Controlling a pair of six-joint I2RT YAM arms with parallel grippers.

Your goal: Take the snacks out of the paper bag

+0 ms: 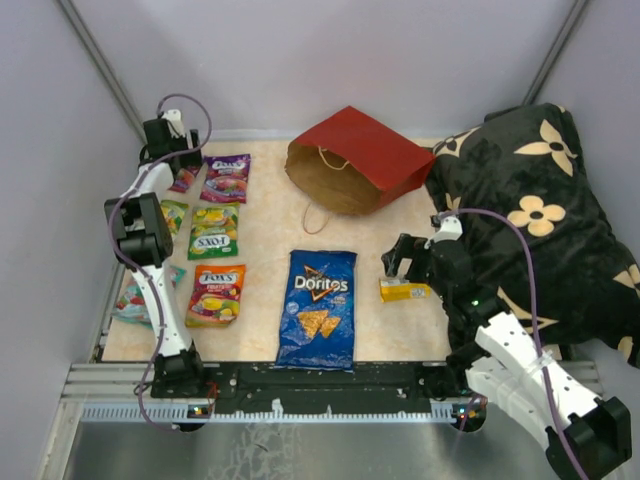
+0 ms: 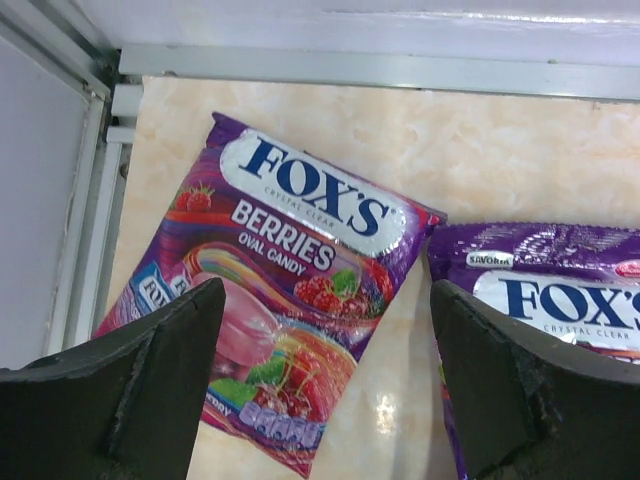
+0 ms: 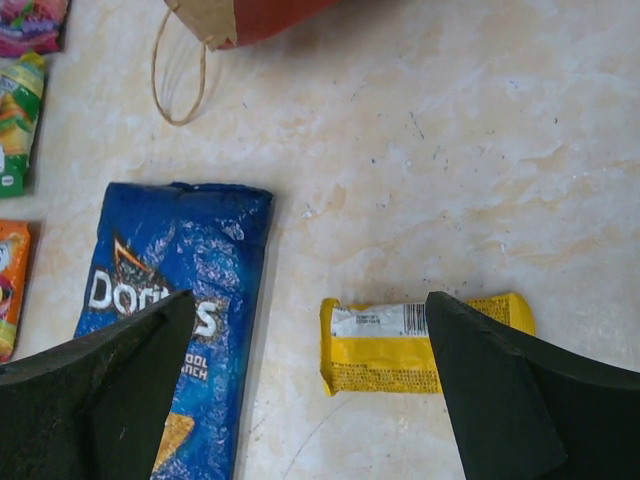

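The red paper bag (image 1: 372, 150) lies on its side at the back, its open brown mouth facing front-left; what its depth holds cannot be seen. My left gripper is parted above a purple Fox's berries bag (image 2: 290, 230), which lies flat in the back left corner. Nothing is between its fingers. A second purple Fox's bag (image 1: 227, 178) lies just right of it. My right gripper hangs open and empty over the table, between the blue Doritos bag (image 3: 190, 270) and a small yellow packet (image 3: 385, 372).
Green (image 1: 213, 232) and orange (image 1: 216, 295) Fox's bags lie on the left side, with a teal bag (image 1: 133, 305) partly under the left arm. A dark flowered cushion (image 1: 535, 200) fills the right.
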